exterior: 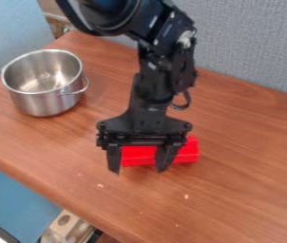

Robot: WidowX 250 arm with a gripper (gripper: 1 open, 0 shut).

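A red rectangular object (184, 152) lies on the wooden table in the middle of the camera view. My black gripper (137, 163) is lowered over it, open, with one finger on either side toward the near face. The arm hides part of the red object, and I cannot tell whether the fingers touch it.
A steel pot (44, 84) stands at the left on the table (241, 190). The table is clear to the right and in front. Its left edge drops away to a blue area, and a grey wall (254, 43) rises behind.
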